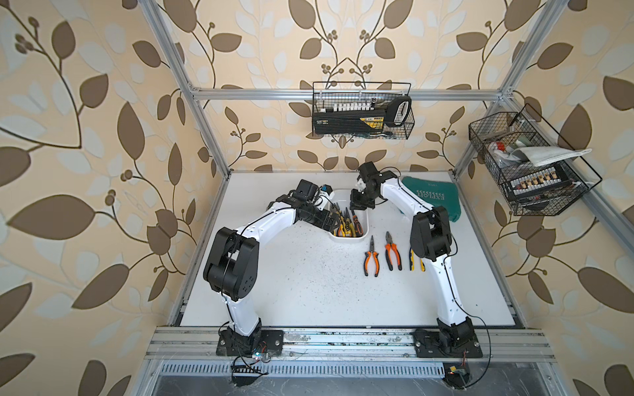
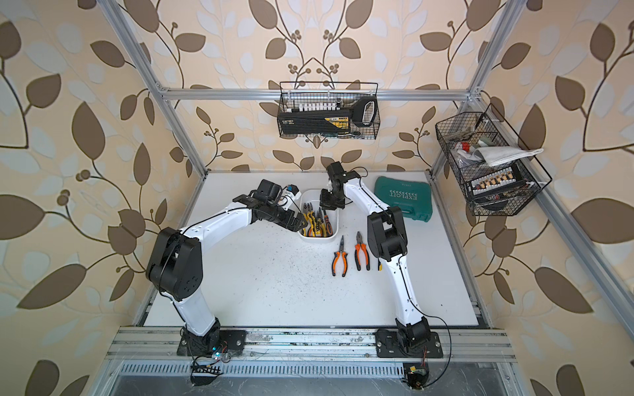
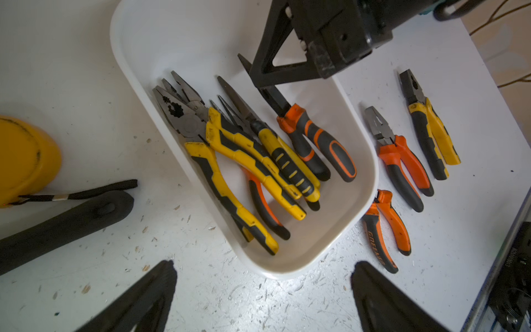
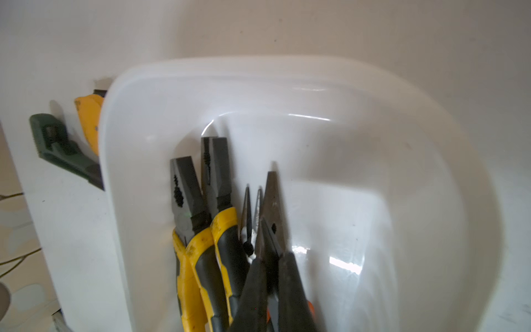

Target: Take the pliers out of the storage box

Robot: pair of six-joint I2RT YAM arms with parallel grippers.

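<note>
The white storage box (image 3: 127,72) holds several pliers with yellow-black and orange-black handles. Yellow-handled pliers (image 3: 226,193) lie along its left wall, and long-nosed yellow pliers (image 3: 287,166) lie in the middle. Orange-black pliers (image 3: 320,141) are on the right side. Over their metal nose is my right gripper, down in the box and shut; a dark plier nose shows right at its fingertips, and I cannot make out any grip on it. My left gripper stands wide open above the box's front left, with nothing between its fingers.
Outside the box on the right lie two orange pliers (image 1: 371,257) (image 1: 392,252) and yellow-black pliers (image 3: 430,127). A green case (image 1: 432,194) sits at the back right. Left of the box is a yellow object (image 3: 25,157) with a black handle. The front of the table is clear.
</note>
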